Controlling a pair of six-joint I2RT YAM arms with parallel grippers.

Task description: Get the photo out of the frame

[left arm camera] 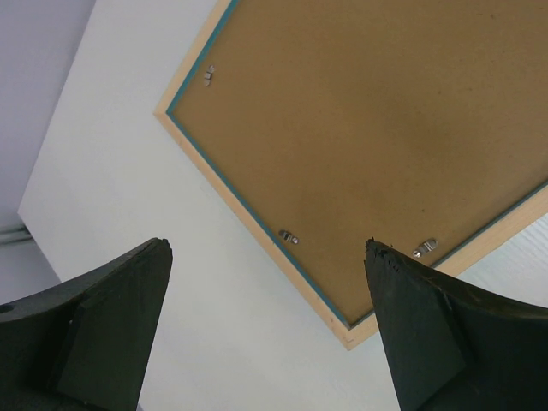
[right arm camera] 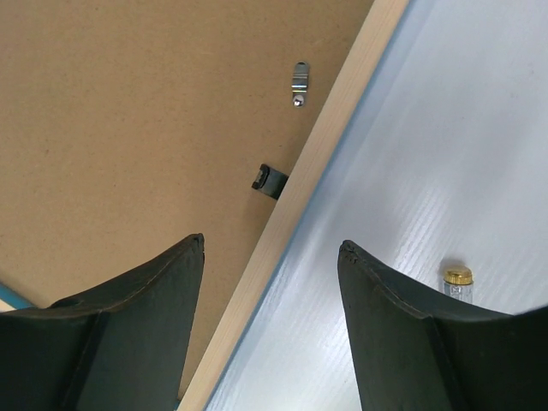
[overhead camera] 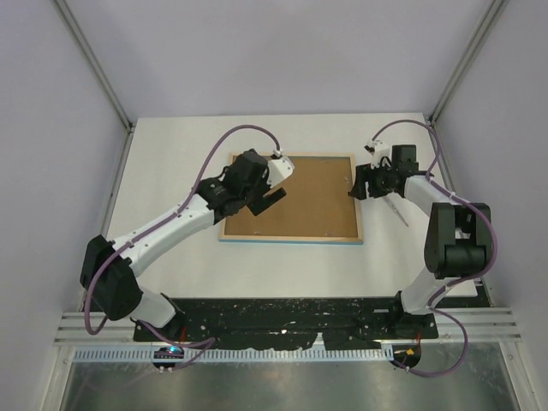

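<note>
The picture frame lies back up on the white table, its pale wooden rim (overhead camera: 358, 224) with a blue outer edge around a brown backing board (overhead camera: 301, 214). Small metal clips (left arm camera: 288, 237) sit along the inside of the rim. A short black tab (right arm camera: 271, 181) juts from the right rim over the board, below another metal clip (right arm camera: 300, 84). My left gripper (overhead camera: 272, 204) is open above the board's left part, nothing between its fingers. Over the right rim, near the black tab, hovers my open right gripper, its fingers apart on either side of the rim. Any photo is hidden under the board.
A thin pen-like tool (overhead camera: 396, 211) lies right of the frame; its gold-coloured end (right arm camera: 458, 276) shows beside the right fingers. Bare table (overhead camera: 184, 154) extends to the left and in front of the frame.
</note>
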